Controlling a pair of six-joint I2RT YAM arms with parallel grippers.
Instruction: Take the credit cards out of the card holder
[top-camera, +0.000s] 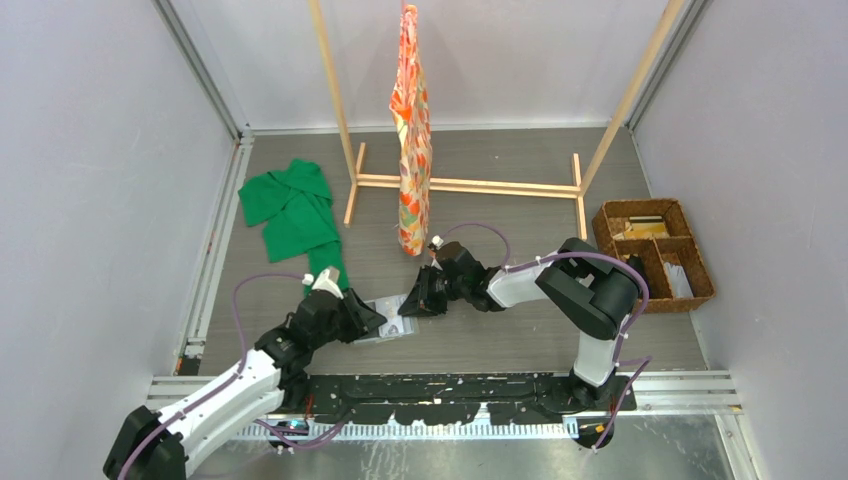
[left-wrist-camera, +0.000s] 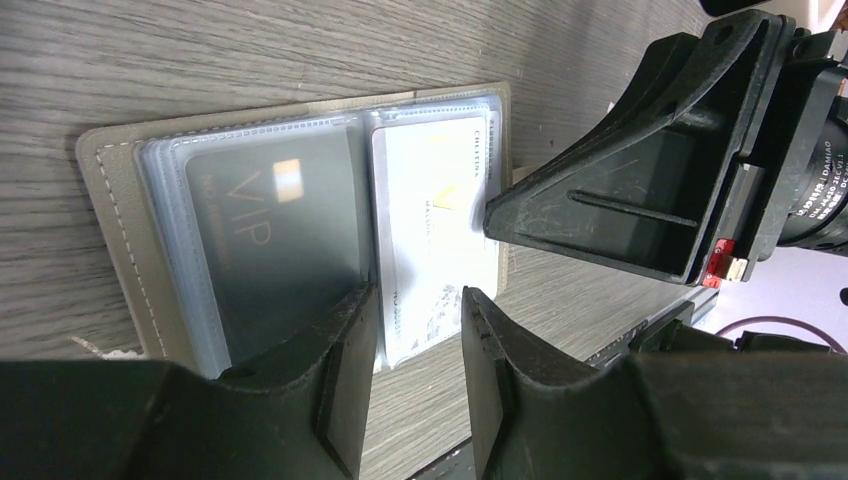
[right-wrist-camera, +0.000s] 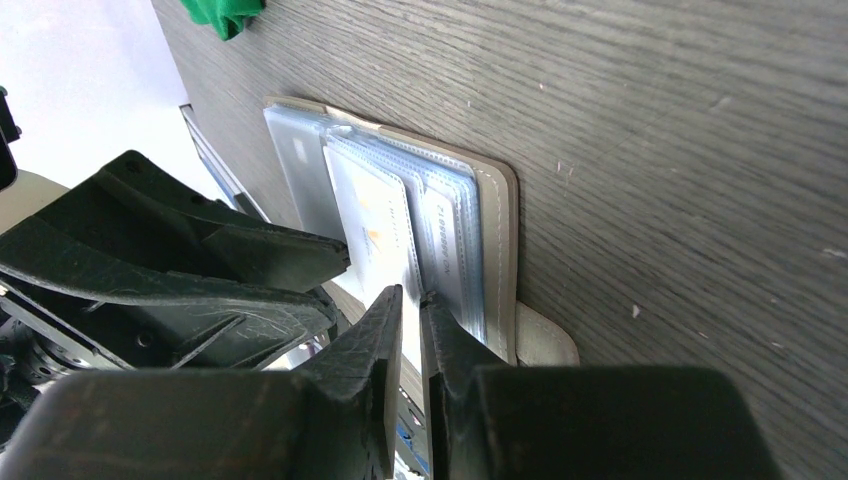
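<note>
On the table between both arms lies the opened card holder (top-camera: 398, 329), with a beige stitched border. In the left wrist view, a dark VIP card (left-wrist-camera: 255, 215) shows under clear plastic on one side. A white card (left-wrist-camera: 430, 180) in a clear sleeve fills the other. My left gripper is over the holder, its fingers apart on either side of the white card's lower part; contact cannot be told. At the sleeve's outer edge, my right gripper is shut on the clear sleeve, its fingertips close together. The grip itself is partly hidden.
At the right stands a wicker basket (top-camera: 702, 268) with compartments holding yellow and white items. A green cloth (top-camera: 292, 212) lies at back left. Patterned fabric (top-camera: 410, 130) hangs from a wooden rack (top-camera: 500, 187) behind the holder. Bare table surrounds the holder's far side.
</note>
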